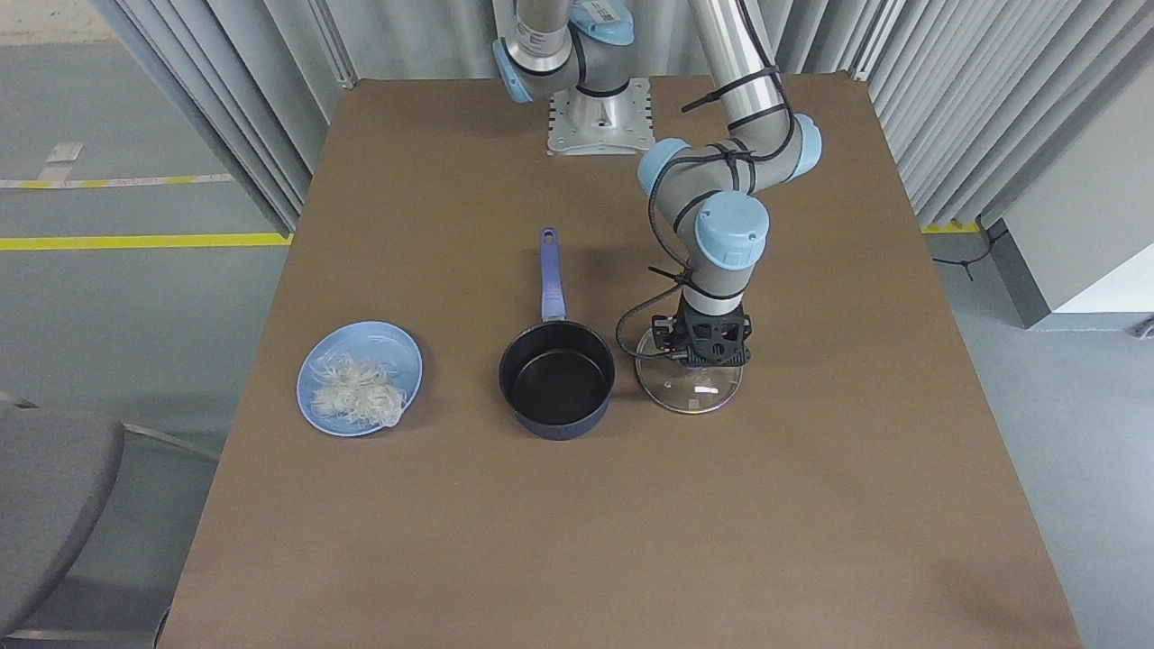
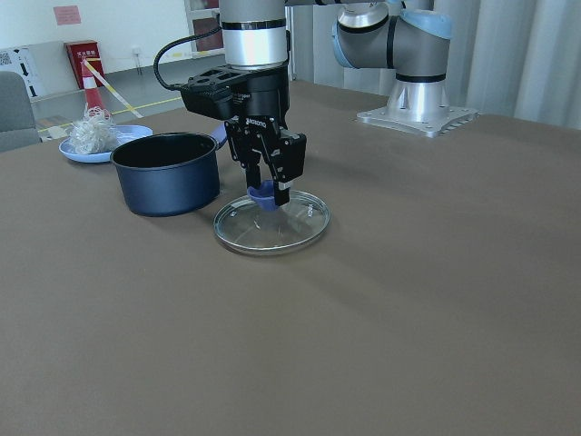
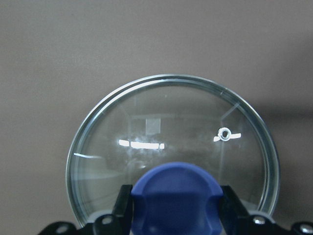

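My gripper (image 2: 269, 185) is down over a glass lid (image 1: 694, 391) with a blue knob (image 3: 177, 200), which sits between the fingers and appears gripped. The lid lies on the table just right of a dark blue pan (image 1: 554, 383) with a blue handle (image 1: 551, 276), seen in the front view. A light blue plate (image 1: 327, 420) holding white shredded material (image 1: 362, 391) lies to the pan's left.
The brown table (image 1: 576, 541) is clear in its front part and along its right side. The arm's base (image 1: 599, 128) stands at the back edge. A grey chair (image 1: 49, 498) is beside the table at lower left.
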